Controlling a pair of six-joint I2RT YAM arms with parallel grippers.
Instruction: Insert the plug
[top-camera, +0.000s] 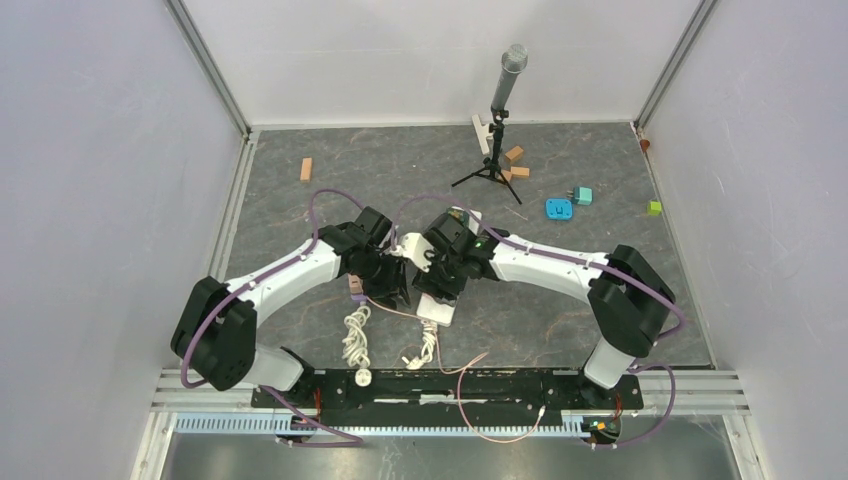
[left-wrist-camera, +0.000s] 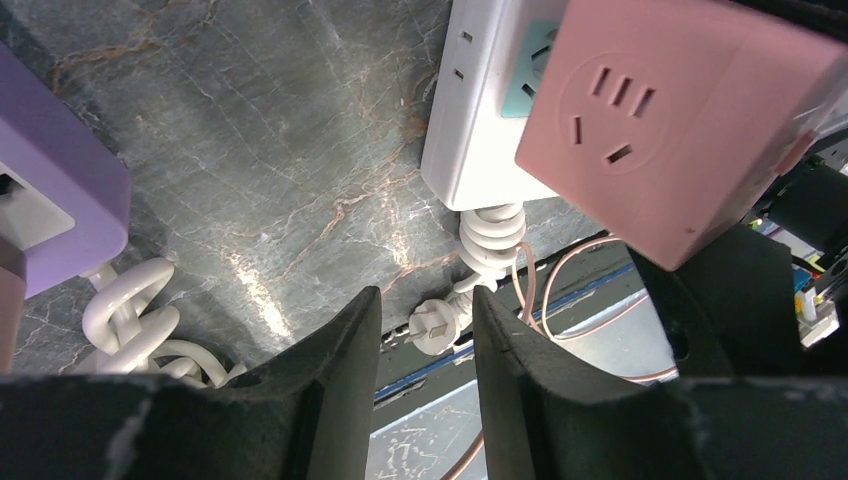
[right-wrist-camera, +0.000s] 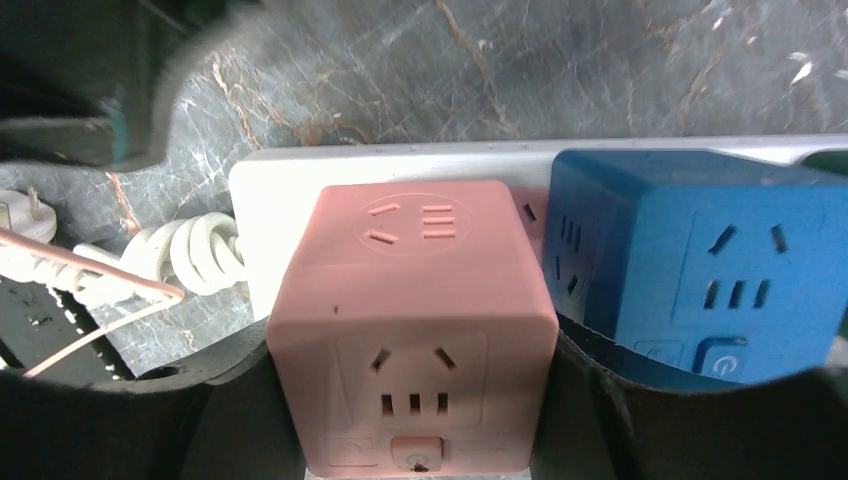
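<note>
My right gripper is shut on a pink cube socket (right-wrist-camera: 410, 260), held over a white power strip (right-wrist-camera: 270, 190) beside a blue cube socket (right-wrist-camera: 700, 260). In the left wrist view the pink cube (left-wrist-camera: 670, 120) overhangs the strip (left-wrist-camera: 470, 150). My left gripper is left of it, fingertips close with a narrow gap; a white plug (left-wrist-camera: 433, 325) shows behind them, and whether anything is held is unclear.
A purple socket block (left-wrist-camera: 60, 180) with a coiled white cord (left-wrist-camera: 130, 310) lies to the left. A mic stand (top-camera: 492, 160), a blue block (top-camera: 558, 208) and small blocks stand farther back.
</note>
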